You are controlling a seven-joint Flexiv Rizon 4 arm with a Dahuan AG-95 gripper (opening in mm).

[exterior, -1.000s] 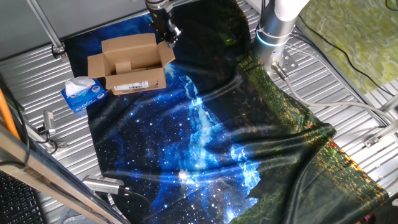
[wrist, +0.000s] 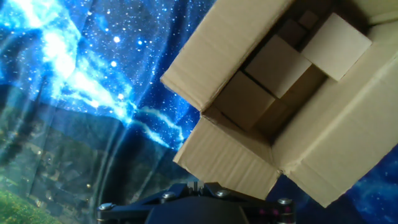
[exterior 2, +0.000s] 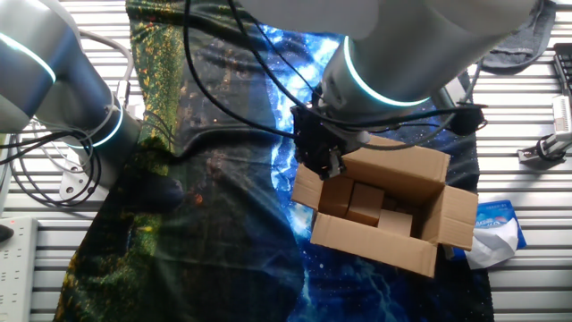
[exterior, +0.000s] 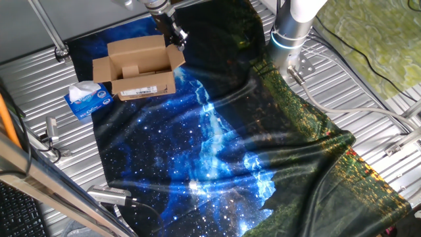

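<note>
An open cardboard box [exterior: 141, 87] stands on the dark cloth, its flaps spread outward. Inside it lie several plain wooden-looking blocks [wrist: 278, 65], seen most clearly in the wrist view. My gripper [exterior: 181, 43] hangs beside the box, near its right-hand flap in exterior view 1. From the other side, the gripper [exterior 2: 332, 168] shows close to the box's left end, above the cloth. At the bottom of the wrist view the fingers of the gripper meet, shut, with nothing visible between them. Part of the box floor is hidden by its walls.
A blue tissue box [exterior: 89, 104] stands just left of the carton. The galaxy-print cloth [exterior: 197, 151] is wrinkled but mostly bare toward the front. A grey adapter with a cable [exterior: 112, 196] lies at the cloth's front left edge. The arm's base [exterior: 289, 49] stands at the right.
In exterior view 1 my gripper and forearm have shifted slightly left and tilted a little. The box and tissue box have stayed in place.
</note>
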